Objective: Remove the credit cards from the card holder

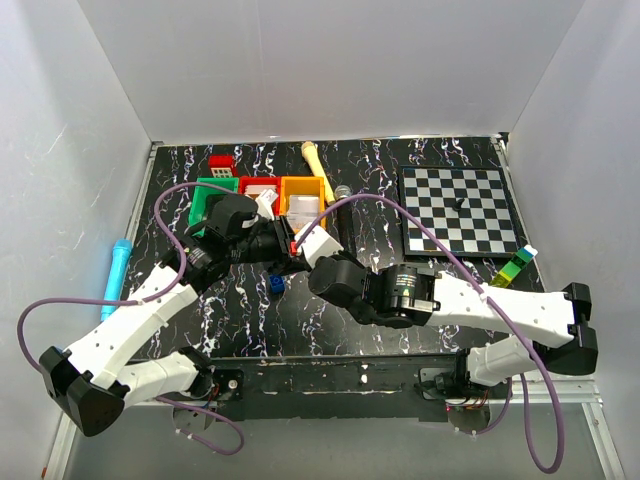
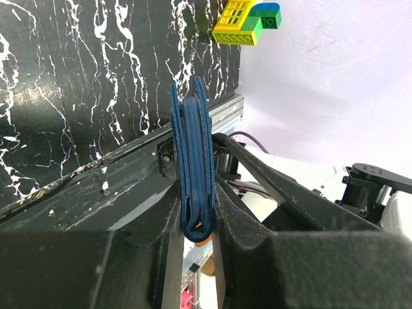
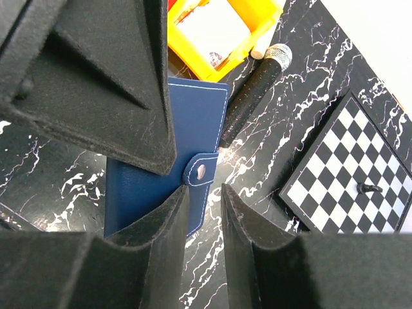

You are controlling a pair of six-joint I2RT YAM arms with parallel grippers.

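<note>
The dark blue card holder [image 2: 191, 154] is held edge-on in my left gripper, which is shut on its end, above the table. In the right wrist view, the card holder [image 3: 138, 193] shows its broad face, white stitching and a strap with a round snap [image 3: 201, 172]. A large dark finger [image 3: 96, 84] of the left gripper lies across that face. My right gripper is partly open, with its left fingertip overlapping the holder just below the strap and a gap between the fingers. No credit cards can be made out. From above, both grippers hide the holder.
Behind the grippers stand green, red and orange [image 1: 322, 190] bins. A black microphone [image 1: 345, 215] lies beside the orange one. To the right rests a chessboard [image 1: 458, 210], with coloured blocks [image 1: 514, 266] near it. A small blue object [image 1: 276, 285] sits on the table below the left gripper.
</note>
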